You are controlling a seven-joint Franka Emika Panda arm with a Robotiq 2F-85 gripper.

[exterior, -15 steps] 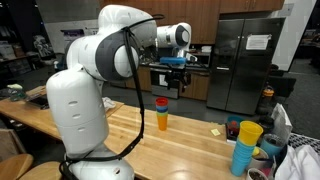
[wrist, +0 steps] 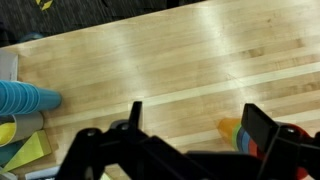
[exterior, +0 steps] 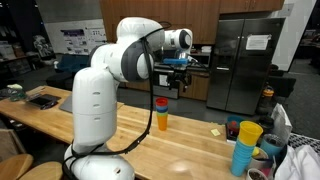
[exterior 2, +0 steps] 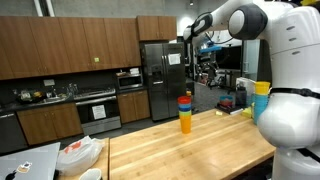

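A tall stack of cups stands upright on the wooden table, with a red cup (exterior: 162, 103) on top, blue below it and an orange-yellow cup (exterior: 162, 122) at the bottom. My gripper (exterior: 181, 82) hangs well above the table, apart from this stack. In the wrist view, the open gripper has its dark fingers spread with bare wood showing between them. Partly behind the right finger, the cup stack (wrist: 229, 128) shows at the lower right. A second stack, blue cups (exterior: 242, 155) with a yellow cup (exterior: 250, 133) on top, stands at the table's right side.
Beside the blue stack sits a clutter of containers and bowls (exterior: 271, 145), with a crumpled white cloth or bag (exterior: 302, 158) at the edge. The middle of the wooden table (exterior 2: 165, 150) is clear. A dark fridge (exterior 2: 163, 80) stands beyond it.
The arm's upper links have shifted slightly to the right in exterior view 1. Both cup stacks stand where they were.
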